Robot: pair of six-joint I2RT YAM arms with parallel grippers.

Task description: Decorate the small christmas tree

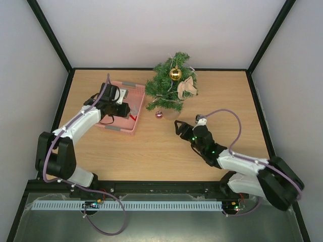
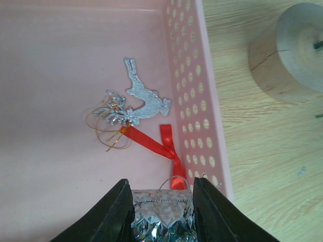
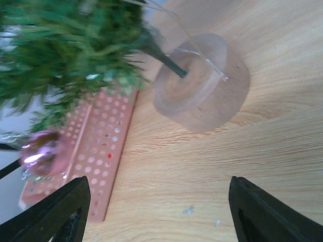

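A small green tree (image 1: pixel 169 83) on a round wooden base (image 3: pixel 202 83) carries a gold ball (image 1: pixel 175 74), a beige bow (image 1: pixel 186 87) and a pink ball (image 1: pixel 159 114). Over the pink basket (image 1: pixel 137 108), my left gripper is shut on a shiny silver-blue ornament (image 2: pixel 164 222) with a wire loop. In the left wrist view a silver reindeer (image 2: pixel 141 98) and a red ribbon (image 2: pixel 156 146) lie on the basket floor. My right gripper is open, fingers wide apart and empty, in front of the tree's base.
The basket's perforated wall (image 2: pixel 194 85) stands between the left gripper and the tree base. Bare tabletop (image 1: pixel 141 156) spreads across the front, and the right side of the table is clear too.
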